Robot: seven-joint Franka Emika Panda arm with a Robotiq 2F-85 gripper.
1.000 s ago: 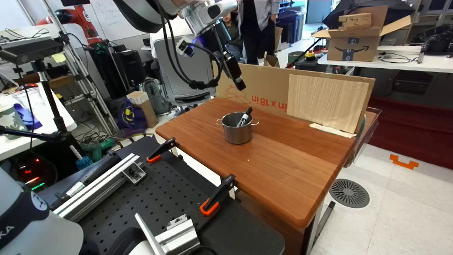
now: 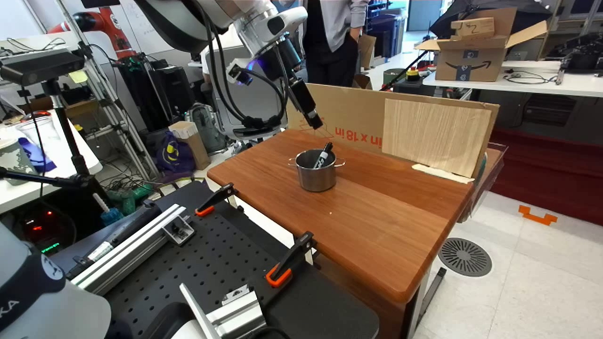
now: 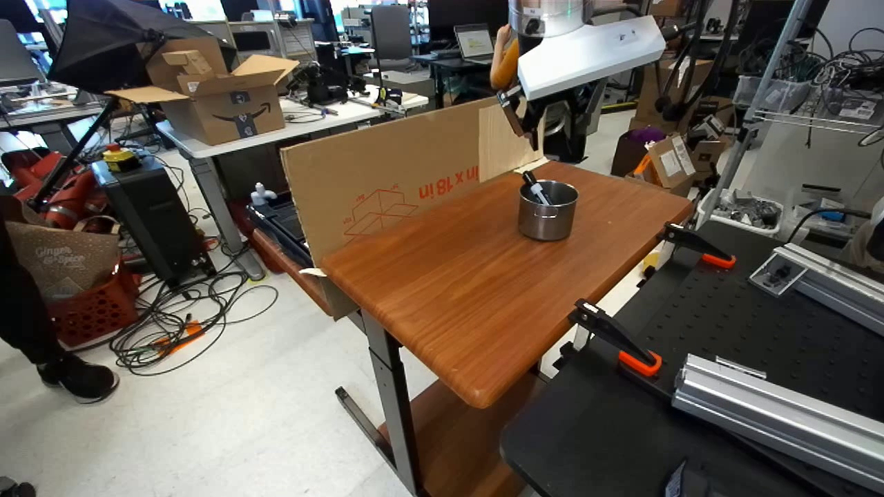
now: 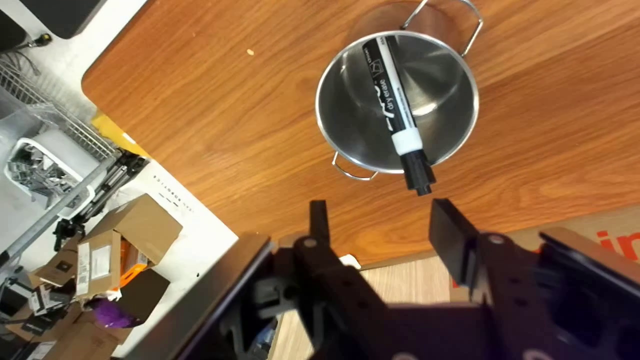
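Observation:
A small steel pot point(image 2: 317, 178) with two wire handles stands on the wooden table, and a black dry erase marker point(image 4: 391, 96) leans inside it. The marker's black cap sticks out over the rim, as the exterior view 2 also shows with the marker point(image 3: 535, 187) tilted in the pot point(image 3: 547, 217). My gripper is open in the wrist view, with only tabletop and board visible between its fingers. It hangs above the table, apart from the pot; the marker's cap points toward the gap between the fingertips. In exterior view 1 the gripper point(image 2: 314, 119) is above and behind the pot.
A cardboard panel point(image 3: 389, 178) stands upright along the table's far edge. Two black and orange clamps, one of them the nearer clamp point(image 2: 289, 259), grip the edge of a black perforated board point(image 2: 226, 248) beside the table. The rest of the wooden tabletop point(image 2: 384, 226) is clear.
In exterior view 1 the arm and gripper have shifted slightly left and the gripper sits a bit lower. The marker's lean in the pot looks slightly different; the pot has stayed put.

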